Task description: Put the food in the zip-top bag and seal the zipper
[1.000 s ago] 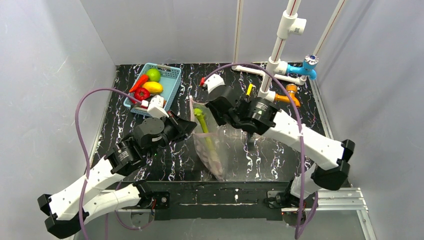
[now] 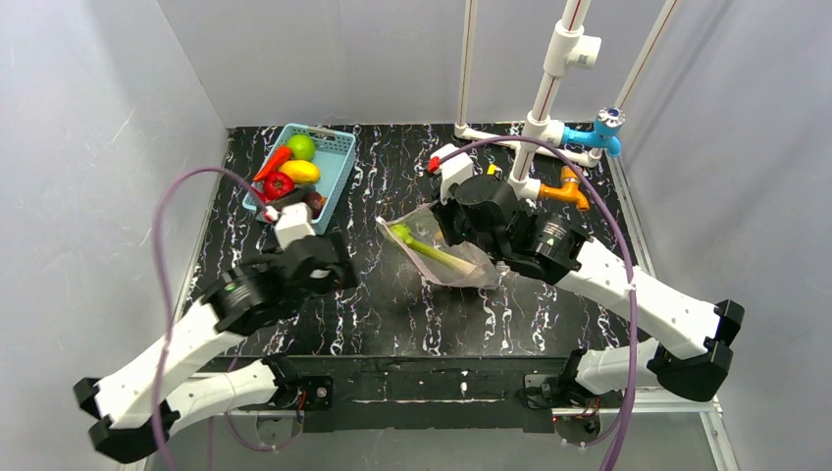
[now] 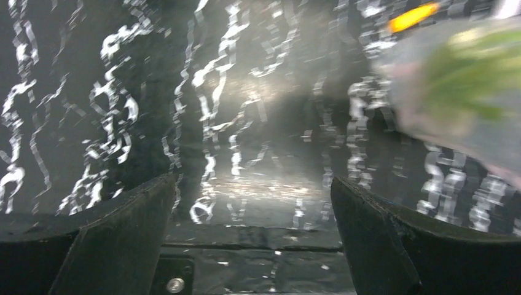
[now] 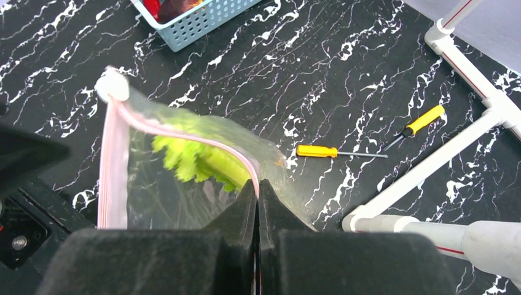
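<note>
The clear zip top bag (image 2: 460,272) has a pink-edged mouth that gapes open, with a green leafy vegetable (image 2: 432,248) lying inside. My right gripper is shut on the bag's rim, as the right wrist view shows. From there the bag (image 4: 178,203) spreads to the left, its white slider end (image 4: 112,85) at the upper left and the leafy greens (image 4: 196,161) behind the clear film. Left of the bag stands my left gripper, its fingers wide apart over bare counter. The bag (image 3: 424,92) blurs at the right of the left wrist view.
A blue basket (image 2: 339,169) of several fruits and vegetables sits at the back left. Two yellow-handled screwdrivers, one with its handle (image 4: 316,151) nearer the bag, lie before the white pipes (image 4: 424,169). Front-centre counter is clear.
My left gripper, near the bag's edge earlier, has opened and drawn back to the left. The right arm has shifted right, and the bag has swung from hanging toward the front edge to slanting rightward.
</note>
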